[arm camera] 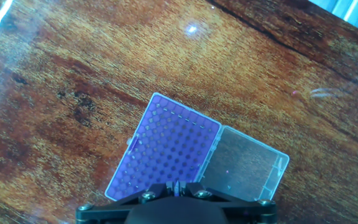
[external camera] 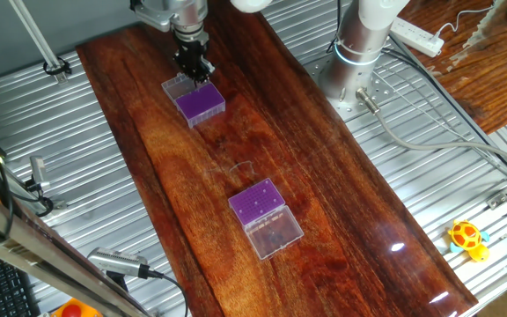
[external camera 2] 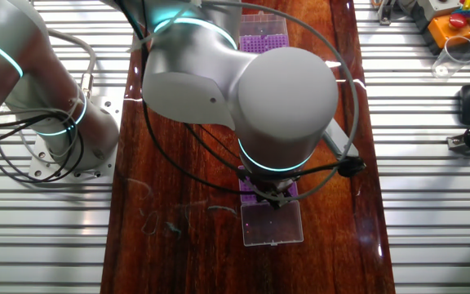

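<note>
My gripper (external camera: 197, 77) hangs at the far end of the wooden board, over the boundary between a purple-topped rack box (external camera: 202, 102) and its clear open lid. In the wrist view, the fingertips of the gripper sit close together before the perforated purple rack (arm camera: 169, 143). A sliver shows between them, too small to identify. Along one edge of that rack runs a row of pale marks. Its clear lid (arm camera: 244, 163) lies opened to the right. A second purple rack box (external camera: 256, 202) with several pale dots lies nearer, its clear lid (external camera: 274, 232) folded open.
Bare wood (external camera: 324, 220) surrounds both boxes. The arm's base (external camera: 346, 75) stands beside the board's right edge. A small camera-like device (external camera: 117, 262) sits along the left edge, and a yellow toy turtle (external camera: 467, 237) lies off the board at right.
</note>
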